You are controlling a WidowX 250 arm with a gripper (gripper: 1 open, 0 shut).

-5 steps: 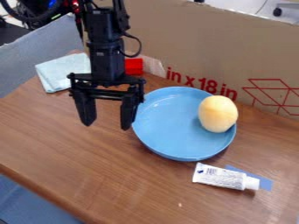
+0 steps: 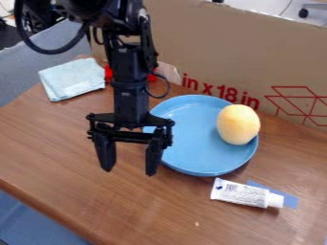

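Note:
My black gripper (image 2: 129, 159) hangs low over the wooden table (image 2: 115, 206), just left of a blue plate (image 2: 192, 153). Its two fingers are spread open with nothing visible between them. A pale yellow round object (image 2: 239, 124) sits on the right part of the plate. A white tube (image 2: 246, 192) lies on the table below the plate, on a bluish patch.
A light folded cloth (image 2: 72, 78) lies at the back left. A red object (image 2: 109, 73) is partly hidden behind my arm. A cardboard panel (image 2: 250, 57) stands along the back. The front left of the table is clear.
My gripper has moved downward and somewhat to the right over the last second. The plate, yellow object and tube have not moved.

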